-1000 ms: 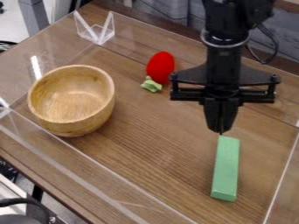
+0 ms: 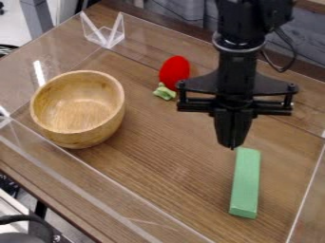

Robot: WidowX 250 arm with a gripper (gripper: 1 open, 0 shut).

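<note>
My black gripper (image 2: 233, 138) hangs over the middle right of the table, shut, with nothing seen between its fingers. Below it and slightly to the right lies a long green block (image 2: 245, 182). Behind the gripper's left side are a red object (image 2: 174, 70) and a small light green piece (image 2: 165, 91). A wooden bowl (image 2: 78, 107) stands at the left.
A clear wire or plastic holder (image 2: 105, 30) is at the back left. The front middle of the wooden table (image 2: 140, 180) is bare. Dark hardware shows at the bottom left corner.
The gripper has shifted slightly to the left over the last second. The objects on the table have not moved.
</note>
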